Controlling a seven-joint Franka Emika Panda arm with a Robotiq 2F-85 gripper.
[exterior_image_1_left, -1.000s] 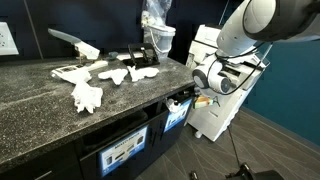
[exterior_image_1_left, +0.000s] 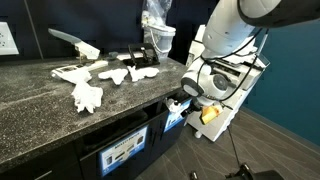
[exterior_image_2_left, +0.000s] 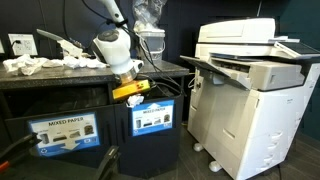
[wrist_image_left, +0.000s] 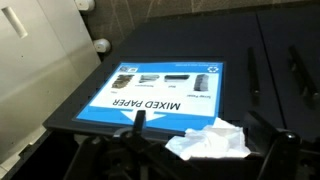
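In the wrist view, a crumpled white paper (wrist_image_left: 212, 143) shows at the lower edge, between the dark fingers of my open gripper. Whether either finger touches it I cannot tell. Beyond it is the dark bin front with a blue and white MIXED PAPER label (wrist_image_left: 155, 92). Exterior view 2 has the white paper (exterior_image_2_left: 140, 99) just above the right-hand label (exterior_image_2_left: 152, 117), close to the gripper. Other crumpled papers (exterior_image_1_left: 87, 97) lie on the dark speckled counter (exterior_image_1_left: 40, 110); more white paper (exterior_image_1_left: 142, 73) is farther back.
Left of the right-hand bin stands another bin with its own MIXED PAPER label (exterior_image_2_left: 66, 133). A large white printer (exterior_image_2_left: 245, 100) occupies the right side. On the counter are a clear container (exterior_image_1_left: 158, 38) and a black item (exterior_image_1_left: 122, 57). Grey floor (exterior_image_1_left: 210, 155) lies open in front.
The arm's white wrist part is now lower and nearer the camera, over the bin fronts. The papers on the counter have stayed put.
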